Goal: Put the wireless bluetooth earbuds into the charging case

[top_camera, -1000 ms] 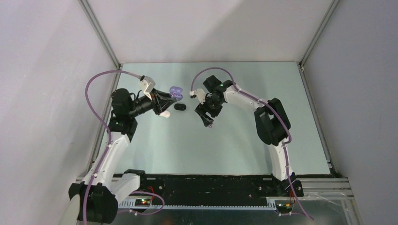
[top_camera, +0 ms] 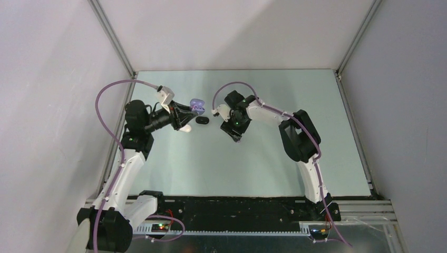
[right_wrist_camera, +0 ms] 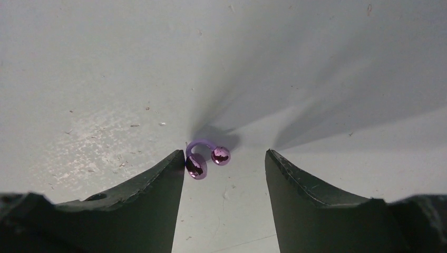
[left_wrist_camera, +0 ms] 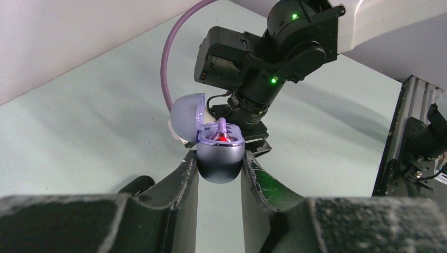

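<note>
The lavender charging case [left_wrist_camera: 219, 161], lid raised, is held up in my left gripper, which is shut on it; a purple piece and a red light show inside. In the top view the case [top_camera: 197, 105] is at the table's left-centre. My right gripper points down at the table with its fingers part open, around a purple earbud [right_wrist_camera: 196, 166] lying there with a looped band and a small round end. The earbud is at the left finger's tip, not visibly gripped.
A small black oblong object [top_camera: 202, 120] lies on the table [top_camera: 248, 168] between the arms. The front half of the table is clear. Walls stand at the back and both sides.
The right arm has shifted slightly left and its wrist has lowered toward the earbud over the last second. The left arm and the case are still.
</note>
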